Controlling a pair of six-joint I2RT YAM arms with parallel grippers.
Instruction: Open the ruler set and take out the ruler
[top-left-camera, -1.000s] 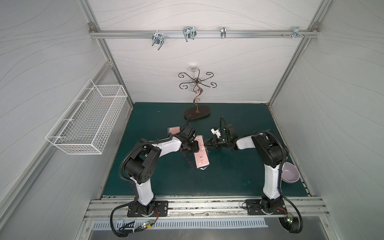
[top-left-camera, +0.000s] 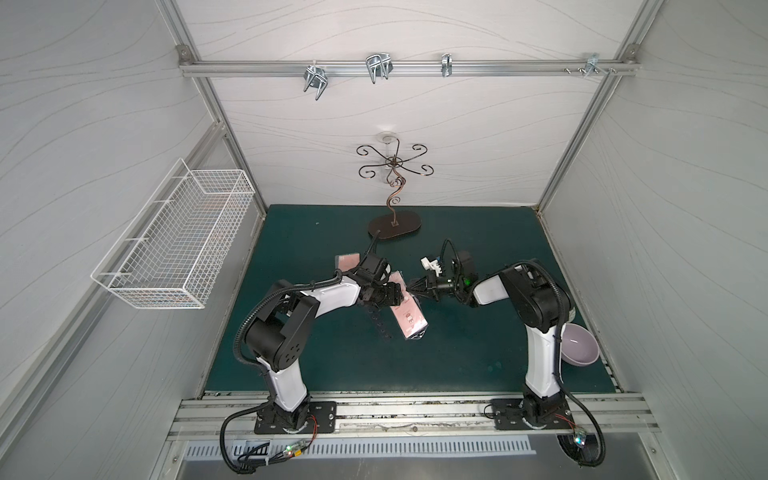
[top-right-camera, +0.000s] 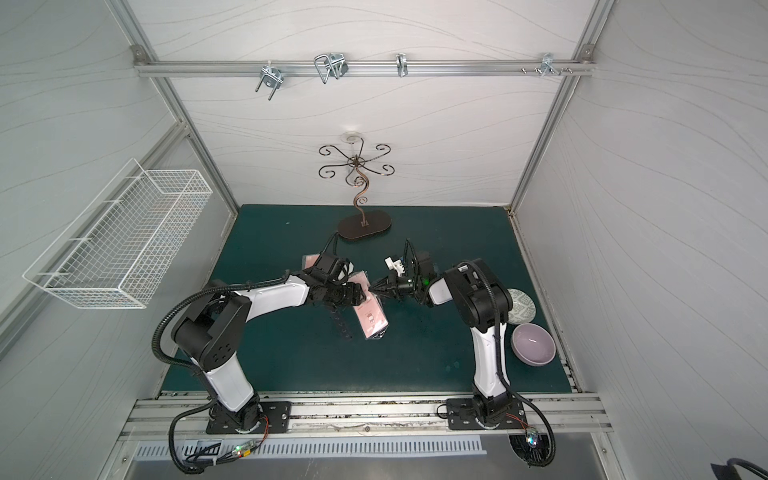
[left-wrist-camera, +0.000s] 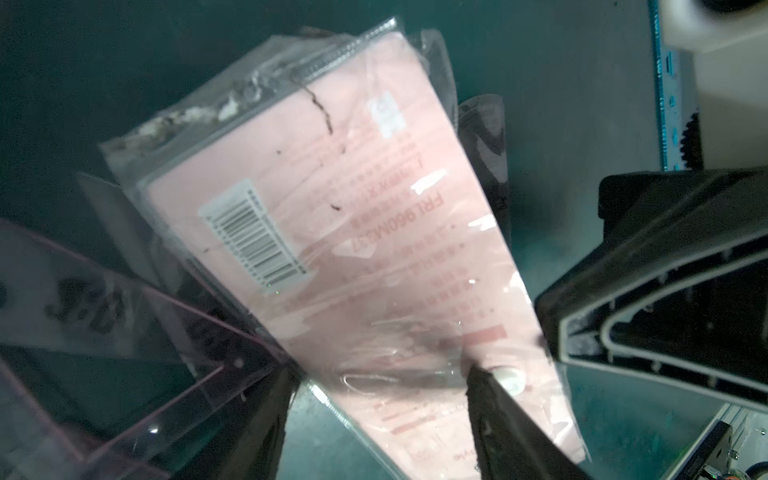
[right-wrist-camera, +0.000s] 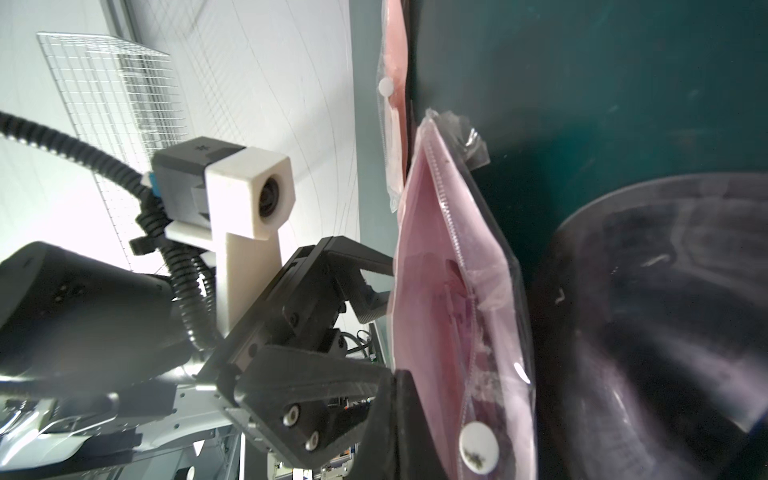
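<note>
The pink ruler-set pouch (top-left-camera: 409, 316), in a clear sleeve, lies at the middle of the table between the arms. In the right wrist view the pouch (right-wrist-camera: 432, 264) gapes along one long side, with clear pieces dimly visible inside. Over the pouch in the left wrist view is my left gripper, its fingers apart, one near the left edge and one over the pink face. My right gripper is shut beside the gaping edge, with nothing visible between its fingertips. A transparent set square (left-wrist-camera: 120, 336) lies left of the pouch.
Another pink packet (top-left-camera: 348, 261) lies behind the left arm. A metal stand (top-left-camera: 393, 225) is at the back. The purple bowl (top-left-camera: 579, 345) sits at the right edge, near a patterned plate (top-right-camera: 521, 306). The front table area is clear.
The pouch's near end has swung to the right. The left gripper has shifted slightly right.
</note>
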